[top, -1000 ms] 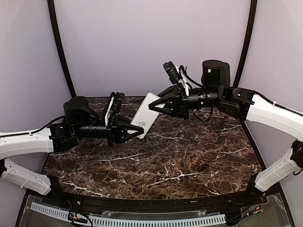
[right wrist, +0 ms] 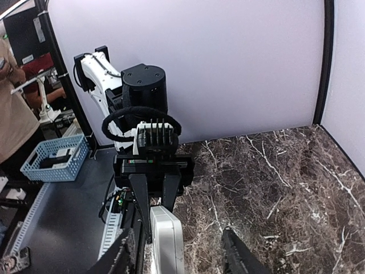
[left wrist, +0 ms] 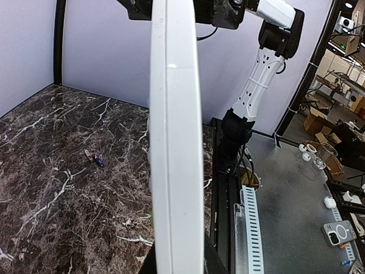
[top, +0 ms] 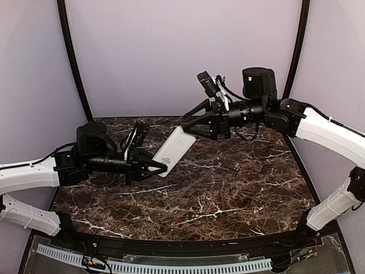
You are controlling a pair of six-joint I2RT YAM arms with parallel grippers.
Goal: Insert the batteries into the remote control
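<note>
A white remote control [top: 174,149] hangs slanted in the air above the table, my left gripper [top: 163,165] shut on its lower end. Its narrow white side [left wrist: 178,137] fills the middle of the left wrist view, covering most of the left fingers. By the remote's upper end, my right gripper [top: 186,124] stands open. In the right wrist view the remote [right wrist: 166,237] rises between the spread right fingers, with a gap to either side. Two small batteries [left wrist: 94,158] lie close together on the marble table, tiny in the top view [top: 235,172].
The dark marble table [top: 199,200] is otherwise bare. Pale panels [top: 188,57] stand behind and at the sides. A slotted white rail [top: 154,267] runs along the front edge.
The right gripper has moved slightly to the right and toward the back, still near the remote's upper end. The left gripper and remote have shifted slightly left and down.
</note>
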